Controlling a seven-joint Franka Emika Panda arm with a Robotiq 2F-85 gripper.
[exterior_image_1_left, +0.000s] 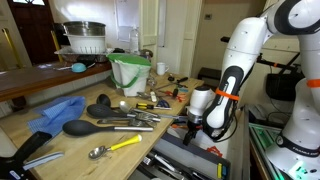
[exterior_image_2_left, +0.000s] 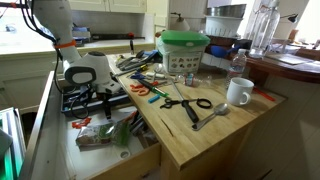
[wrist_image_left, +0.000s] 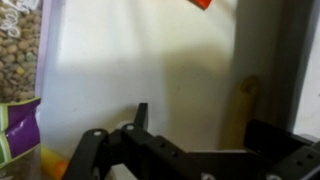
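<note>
In the wrist view my gripper is open, its dark fingers spread over the pale floor of a drawer, with nothing seen between them. Left of it lie a clear bag of small brown pieces (wrist_image_left: 18, 55) and a purple-and-green packet (wrist_image_left: 18, 130). An orange thing (wrist_image_left: 55, 162) shows at the lower left. Near the top edge is a red object (wrist_image_left: 203, 3). A tan, stick-like shape (wrist_image_left: 240, 110) lies in shade by the right wall, partly hidden behind a finger. Exterior view 2 shows the arm (exterior_image_2_left: 90, 70) reaching down into the drawer.
The wooden counter (exterior_image_2_left: 185, 145) beside the drawer carries scissors (exterior_image_2_left: 203, 102), a spoon (exterior_image_2_left: 212, 116), a white mug (exterior_image_2_left: 240, 91), a bottle (exterior_image_2_left: 238, 64) and a green-lidded tub (exterior_image_2_left: 183, 48). Black ladles, a blue cloth (exterior_image_1_left: 58, 115) and a yellow-handled spoon (exterior_image_1_left: 127, 142) lie on its other end.
</note>
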